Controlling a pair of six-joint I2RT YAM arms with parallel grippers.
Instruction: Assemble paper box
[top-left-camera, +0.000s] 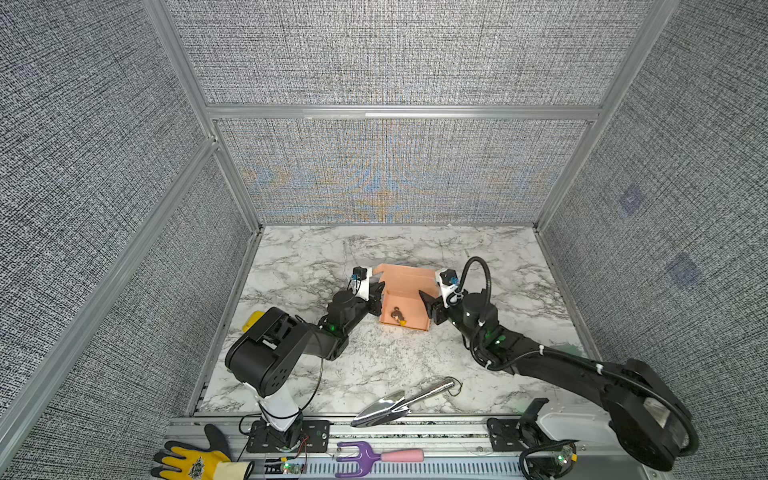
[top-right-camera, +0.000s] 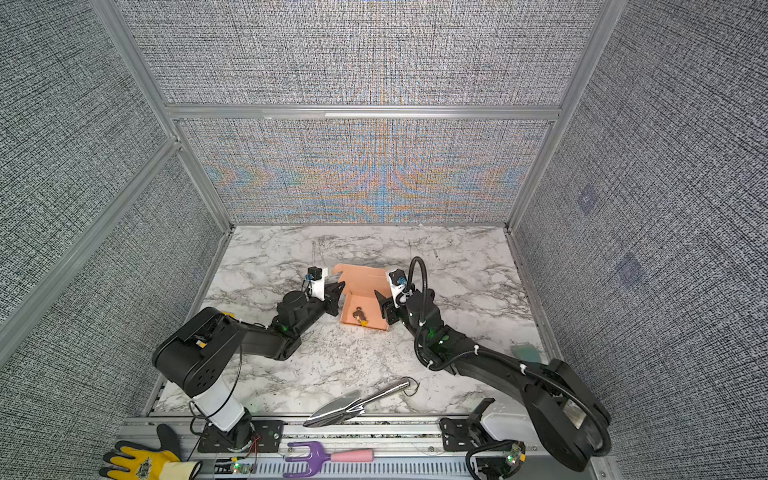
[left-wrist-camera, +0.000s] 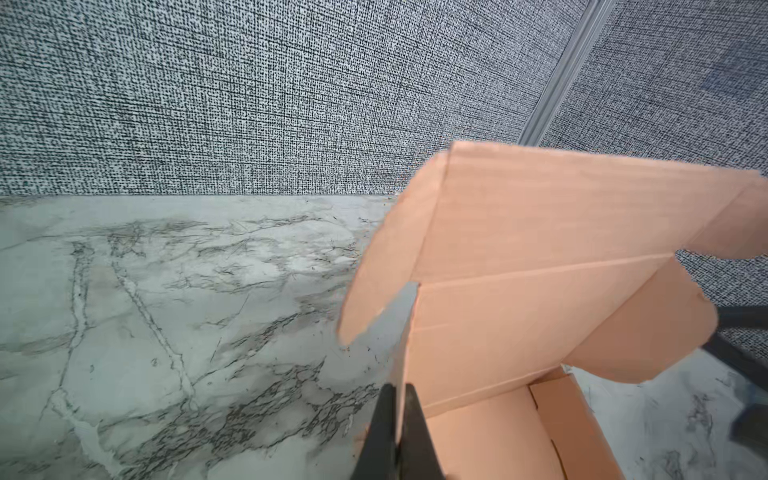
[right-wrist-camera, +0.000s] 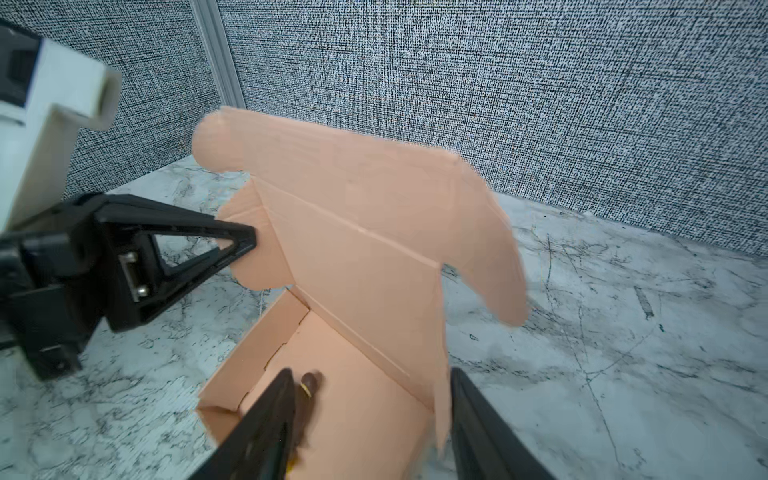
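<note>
The peach paper box (top-left-camera: 405, 279) stands mid-table, lid raised at the back with side flaps angled out, and a small figurine (top-left-camera: 397, 317) lies inside. My left gripper is shut at the lid's left edge, the thin cardboard edge running to between its fingertips. At the other side, my right gripper is part open over the box's right side, with a vertical cardboard flap edge near its right finger; whether they touch is unclear.
A trowel (top-left-camera: 384, 412) lies at the front. A gardening fork (top-left-camera: 369, 458) and yellow glove (top-left-camera: 197, 461) lie along the front rail. The table behind the box is clear.
</note>
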